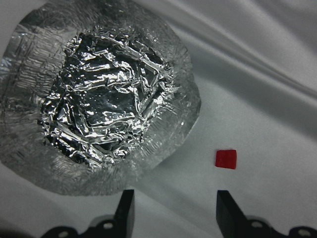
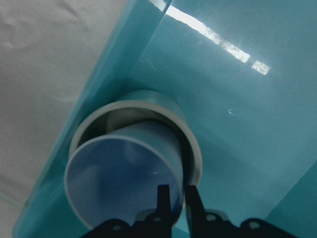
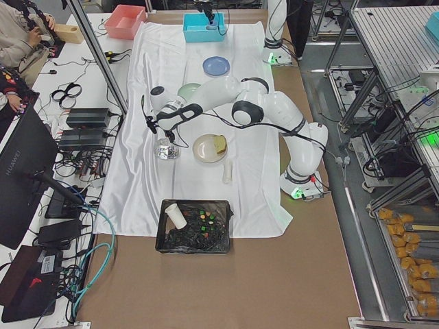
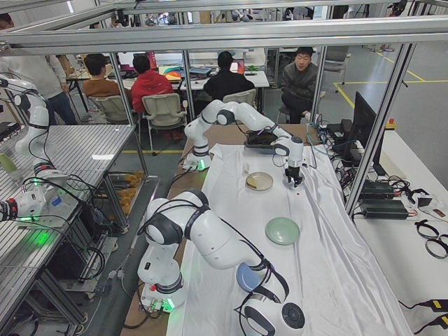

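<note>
My left gripper stands open over the white cloth, with a crumpled foil dish (image 1: 106, 99) and a small red square (image 1: 226, 158) below it. At the far end, my right gripper is in a blue bin (image 3: 193, 37) at two nested cups, its fingers close together at the rim of the inner blue cup (image 2: 119, 178); whether it grips the rim I cannot tell. The outer cup (image 2: 153, 99) stands against the bin's wall.
A beige plate with a yellow piece (image 3: 220, 144), a green plate (image 4: 282, 231) and a blue plate (image 3: 216, 66) lie on the cloth. A black tray (image 3: 193, 243) with a white cup and small coloured pieces sits at the near end.
</note>
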